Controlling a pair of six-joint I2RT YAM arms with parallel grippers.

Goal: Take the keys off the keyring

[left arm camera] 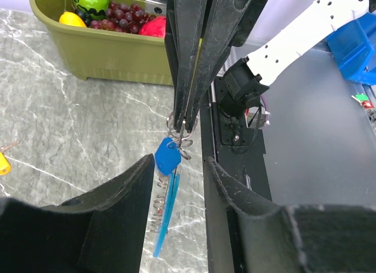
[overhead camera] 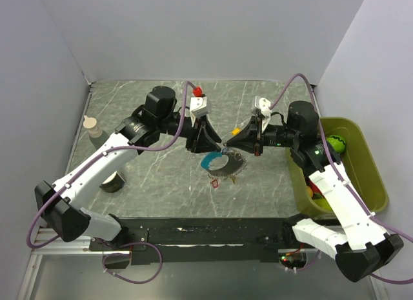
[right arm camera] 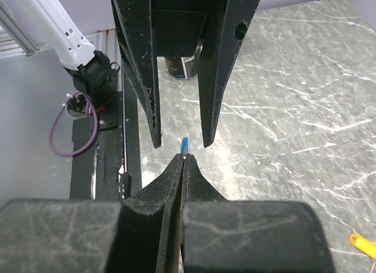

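Observation:
The keyring (left arm camera: 182,144), a thin metal coil with a blue key head (left arm camera: 167,156) and a long blue piece below it (left arm camera: 165,214), hangs at the tips of my right gripper, which is shut on it. In the top view the blue piece (overhead camera: 211,159) and a ring of small dangling bits are between both grippers. My left gripper is open just short of the blue head, nothing held. In the right wrist view only a blue sliver (right arm camera: 184,145) shows beyond the shut tips.
An olive bin (overhead camera: 364,184) of toy fruit stands at the right. A bottle (overhead camera: 97,135) and can (overhead camera: 115,182) stand at the left. A yellow-handled tool (right arm camera: 363,245) lies at the back. The table's front edge is below the grippers.

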